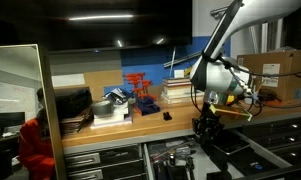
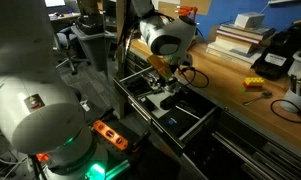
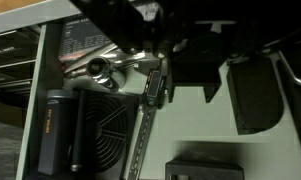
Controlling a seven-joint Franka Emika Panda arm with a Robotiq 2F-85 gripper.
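My gripper [image 1: 204, 124] hangs low over the open drawer, shut on a dark object whose shape blends into the black fingers. In exterior view 2 the arm reaches down over the drawer [image 2: 197, 127], with the gripper [image 2: 168, 86] partly hidden. From the wrist, the gripper is a dark mass at the top, too dim to tell object from fingers. Below it lie a digital caliper [image 3: 143, 135], a black grille [image 3: 110, 130], a black box with orange lettering [image 3: 59, 130], and shiny metal tools [image 3: 98, 69].
A flat black piece [image 3: 254, 97] and a black block [image 3: 203, 171] lie in the drawer, with bare grey floor between them and the caliper. Above the drawer, the wooden counter [image 2: 215, 75] carries books [image 2: 240, 42] and a yellow-and-red item [image 2: 253, 83].
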